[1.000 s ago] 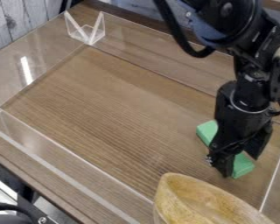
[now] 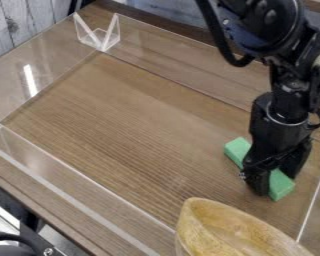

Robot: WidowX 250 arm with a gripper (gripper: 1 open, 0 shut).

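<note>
A green block (image 2: 282,185) lies on the wooden table at the right, angled from upper left to lower right. My black gripper (image 2: 270,163) is directly over it, with its fingers low around the block and partly covering it. The gripper is open; whether the fingers touch the block cannot be told.
A tan bowl (image 2: 223,235) is at the bottom, just below the block. A clear plastic V-shaped object (image 2: 99,32) stands at the upper left. The middle and left of the wooden table (image 2: 109,120) are clear.
The gripper has moved slightly to the right from its position about a second ago. The green block appears in the same place.
</note>
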